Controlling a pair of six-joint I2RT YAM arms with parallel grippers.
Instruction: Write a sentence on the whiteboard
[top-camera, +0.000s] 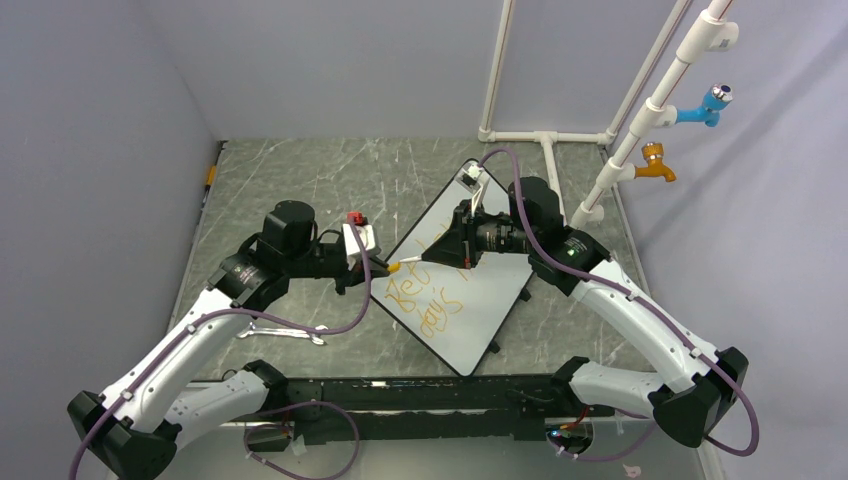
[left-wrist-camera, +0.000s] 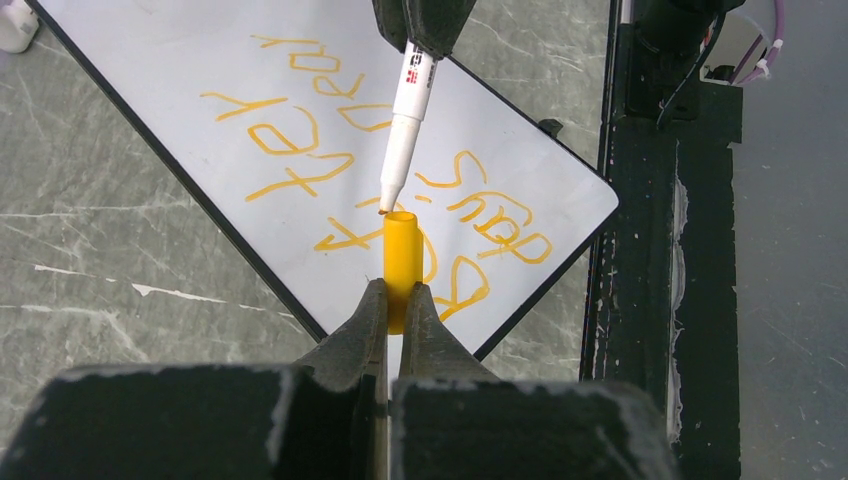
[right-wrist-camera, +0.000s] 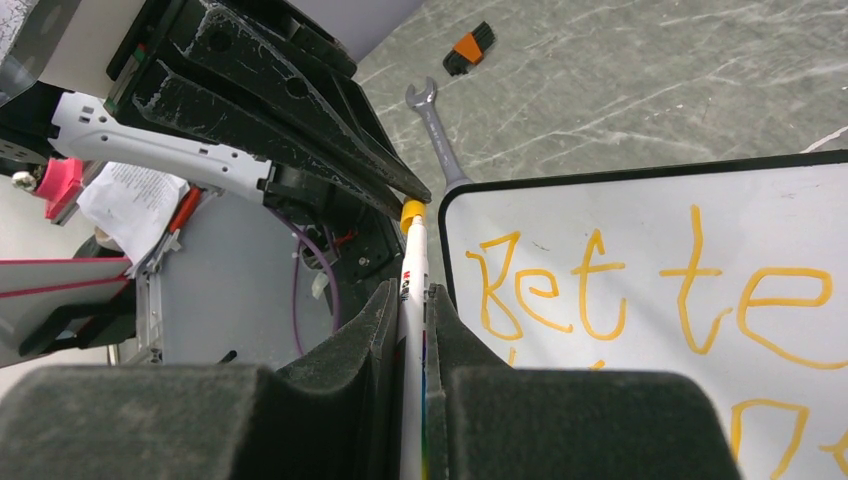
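Note:
The whiteboard (top-camera: 472, 325) lies slanted on the table with orange-yellow handwriting; "Bette" and part of more letters can be read in the right wrist view. Above the board, my right gripper (top-camera: 424, 258) is shut on a white marker (left-wrist-camera: 408, 100), whose tip points at my left gripper (top-camera: 387, 269). That left one is shut with a yellow cap (left-wrist-camera: 402, 265) standing between its fingertips, its open end toward the marker. In the left wrist view the marker's tip is at the cap's rim, slightly to one side; whether it touches cannot be told.
Left of the board lie wrenches (top-camera: 285, 332) and a small orange-and-black object (top-camera: 356, 217). A white part of my right arm sits above the board's far corner. White pipes with blue (top-camera: 708, 105) and orange taps (top-camera: 655, 163) stand at the right. The back left of the table is clear.

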